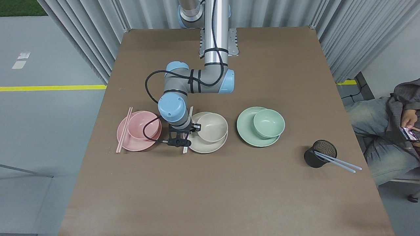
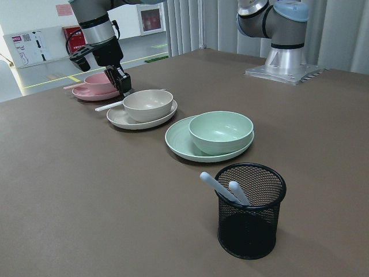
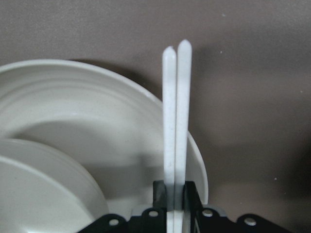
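Observation:
A pair of white chopsticks (image 3: 183, 97) stands upright in the wrist view over the rim of the cream plate (image 3: 107, 107), held at the lower part between the black fingertips of my gripper, which is shut on them. In the front view the gripper (image 1: 181, 137) is at the left side of that plate, whose cream bowl (image 1: 212, 127) sits on it. The left view shows the gripper (image 2: 122, 86) low beside the cream bowl (image 2: 147, 105), partly hidden behind it.
A pink plate, bowl (image 1: 142, 125) and chopsticks (image 1: 124, 129) lie left. A green bowl (image 1: 268, 123) on its plate (image 1: 246, 127) is right. A black mesh holder (image 2: 248, 225) with light chopsticks stands farther right. The front of the table (image 1: 220, 196) is clear.

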